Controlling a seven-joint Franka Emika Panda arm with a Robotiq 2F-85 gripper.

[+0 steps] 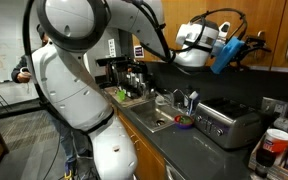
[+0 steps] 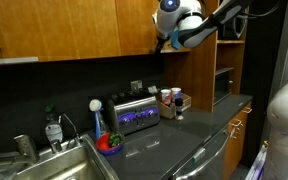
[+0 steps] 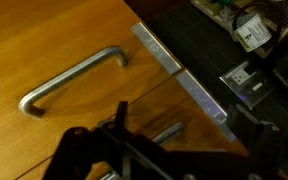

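Note:
My gripper is raised in front of the wooden upper cabinets, high over the counter. In exterior view 2 the gripper appears close to the cabinet front; whether it touches cannot be told. Two dark fingers stand wide apart at the bottom of the wrist view, and the gripper is open with no object held. A curved silver handle on orange wood lies left of the fingers. Another metal handle shows between them, partly hidden by the gripper.
Below the arm stands a silver toaster on the dark counter. Beside it are several cups and cans in a wooden box. A colourful bowl sits near the sink. The counter's front is largely bare.

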